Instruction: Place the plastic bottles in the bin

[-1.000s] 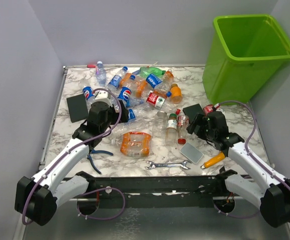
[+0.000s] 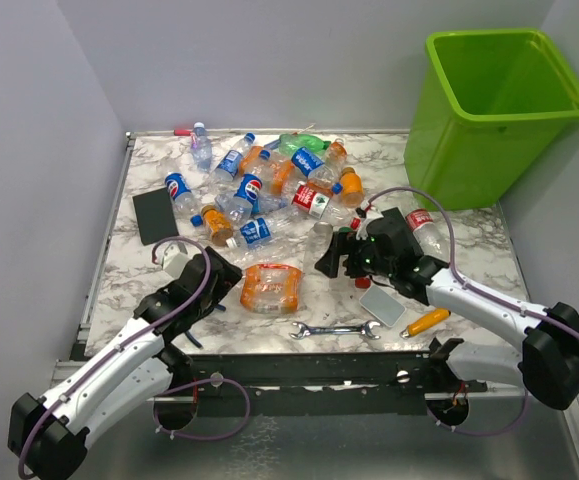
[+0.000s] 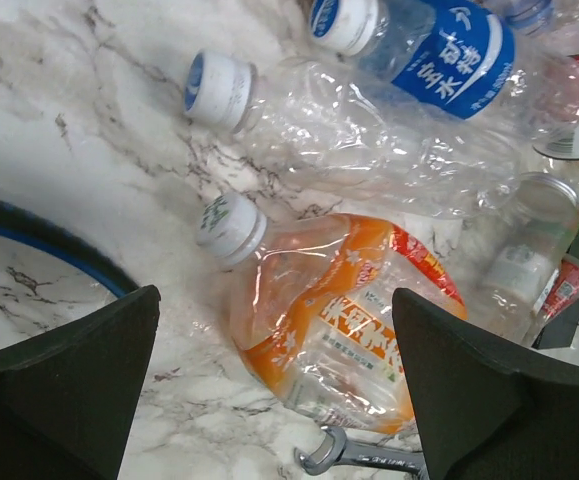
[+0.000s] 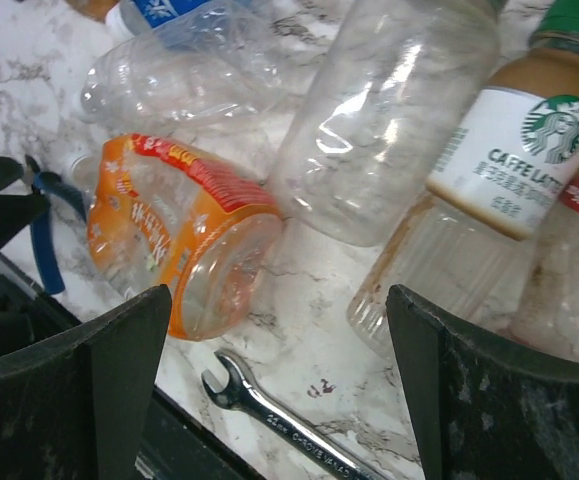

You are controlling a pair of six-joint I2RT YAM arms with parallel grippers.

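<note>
A pile of plastic bottles covers the marble board. The crushed orange-label bottle (image 2: 270, 288) lies front centre, below my left gripper, which stands open with nothing between its fingers. Behind it lies a clear bottle (image 3: 369, 140). My right gripper is open above a Starbucks bottle (image 4: 509, 150) and a clear upper bottle (image 4: 369, 120), its fingers empty; the orange-label bottle also shows at its left in the right wrist view. The green bin (image 2: 494, 160) stands at the back right.
A wrench (image 2: 334, 329), a grey card (image 2: 382, 306), a yellow-handled tool (image 2: 426, 322) and a black pad (image 2: 155, 216) lie among the bottles. Blue-handled pliers (image 4: 44, 230) are partly hidden by the left arm. Grey walls bound the workspace.
My left gripper has come forward and left, toward the front of the board. My right gripper has moved left toward the centre, over the middle bottles.
</note>
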